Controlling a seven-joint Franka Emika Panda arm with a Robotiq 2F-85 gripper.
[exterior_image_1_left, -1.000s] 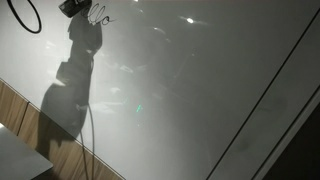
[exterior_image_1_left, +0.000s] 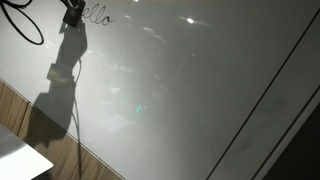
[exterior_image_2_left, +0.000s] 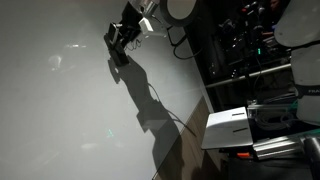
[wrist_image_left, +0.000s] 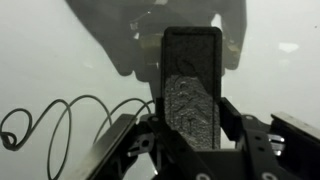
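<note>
A dark rectangular eraser (wrist_image_left: 190, 60) with a worn grey face is clamped in my gripper, one finger on each side of it. From the first exterior view, the eraser (exterior_image_1_left: 72, 17) is at the top left, close to the whiteboard (exterior_image_1_left: 170, 70). Cursive black writing (exterior_image_1_left: 97, 15) reading about "ello" runs to its right; any letter before that is hidden or absent. The wrist view has looping black strokes (wrist_image_left: 70, 120) left of the eraser. Across the second exterior view, the gripper (exterior_image_2_left: 128, 27) holds the eraser (exterior_image_2_left: 116, 45) near the board. Whether it touches the surface I cannot tell.
The arm's shadow (exterior_image_1_left: 55, 100) falls down the board. A wood-toned strip (exterior_image_1_left: 12, 105) borders the lower left, beside a white panel (exterior_image_1_left: 20, 160). A black cable (exterior_image_1_left: 28, 28) loops at the upper left. Most of the board is clear.
The eraser has shifted slightly downward in the first exterior view, and more of the writing beside it shows than a second ago. The arm's shadow has moved a little left. The grip is unchanged.
</note>
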